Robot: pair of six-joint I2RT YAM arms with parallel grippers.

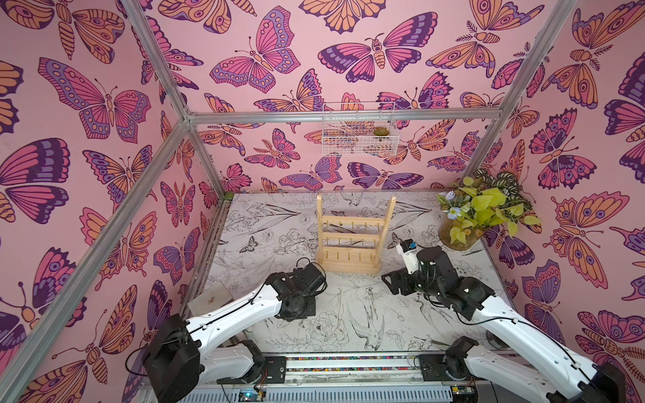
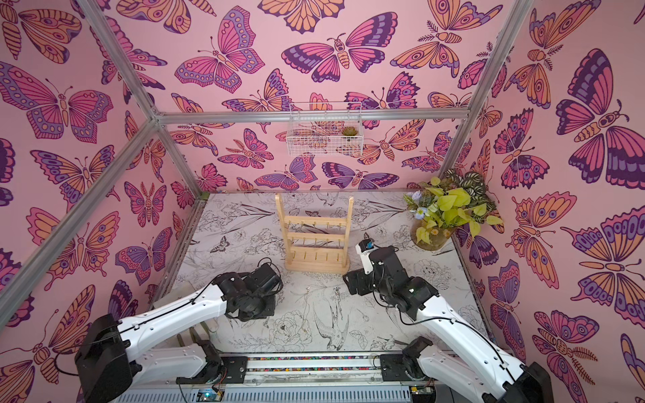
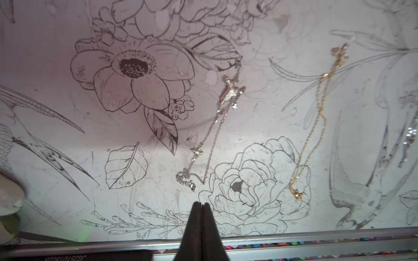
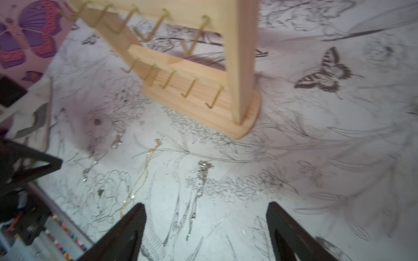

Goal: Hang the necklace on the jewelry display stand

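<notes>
The wooden jewelry display stand (image 1: 349,262) is upright near the table's middle, its brass hooks bare in the right wrist view. Three necklaces lie on the table: a silver one with small charms (image 3: 213,130), a gold one (image 3: 321,113), and another silver one (image 4: 199,195) to the right of the gold. My left gripper points down above the table with its fingers together and nothing visible between them. In the right wrist view my right gripper is open and empty, its fingers spread over the table in front of the stand.
A potted plant (image 1: 480,208) stands at the back right. On the back wall hangs a white wire basket (image 1: 359,137). A pale flat object (image 1: 210,299) lies at the left edge, partly behind the left arm. The table's front centre is otherwise free.
</notes>
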